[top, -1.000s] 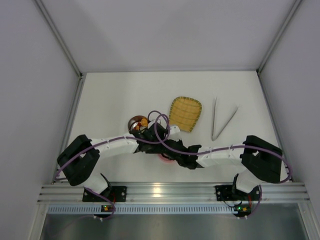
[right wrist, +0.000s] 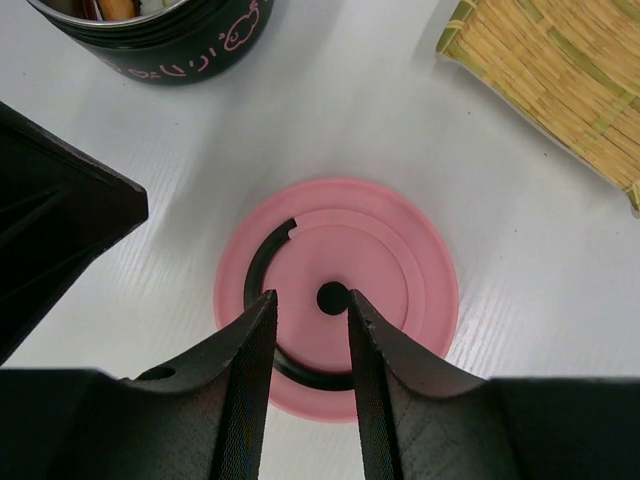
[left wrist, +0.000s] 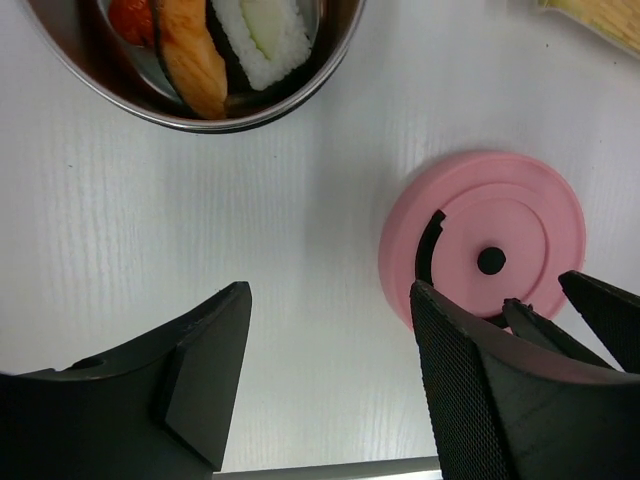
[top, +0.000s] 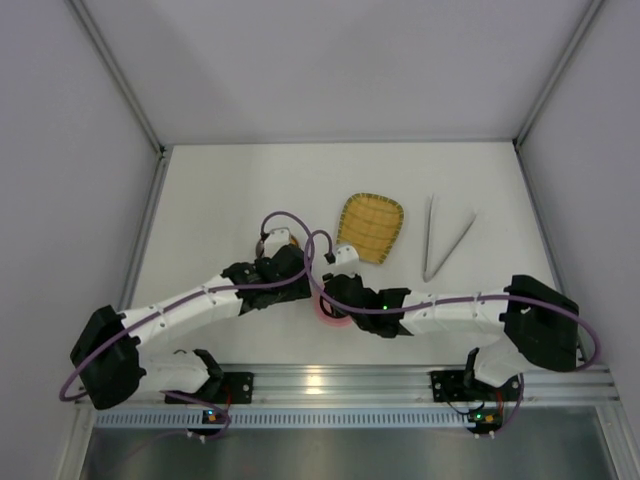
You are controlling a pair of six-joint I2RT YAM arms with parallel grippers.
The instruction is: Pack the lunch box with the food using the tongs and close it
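In the left wrist view a pink round lid (left wrist: 465,195) with a black knob lies flat on the white table, right of my left gripper. That gripper is open, with bare table between its fingers. The lunch box (left wrist: 250,124), a round steel-rimmed bowl, holds a rice piece (left wrist: 262,38), an orange piece (left wrist: 190,60) and something red. Its dark outer wall (right wrist: 215,48) shows in the right wrist view. There, my right gripper stands over the lid, its fingers parted a little and nothing gripped. From the top, both arms partly cover bowl and lid.
A woven yellow tray (top: 370,228) lies behind the lid. Metal tongs (top: 440,245) rest on the right side of the table. The back left of the table is clear; the two grippers stand close together.
My left arm has drawn back to the left, away from the right gripper, and now covers more of the bowl. The right arm has shifted slightly. Lid, tray and tongs have not moved.
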